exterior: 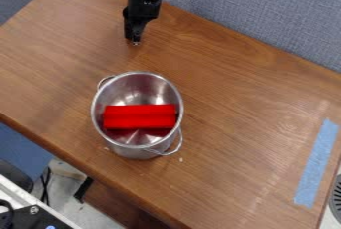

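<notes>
The black gripper (134, 36) hangs down over the back of the wooden table (246, 123), behind and apart from the pot, its tip low near the wood; it looks shut, with nothing visible between its fingers, though it is small in view. A silver metal pot (138, 148) with two side handles stands near the front left. A red block (139, 115) lies inside it.
A strip of blue tape (314, 163) is on the table at the right. Cables (40, 188) lie off the front-left edge. The table's middle and right are otherwise clear. A grey wall (280, 14) runs behind.
</notes>
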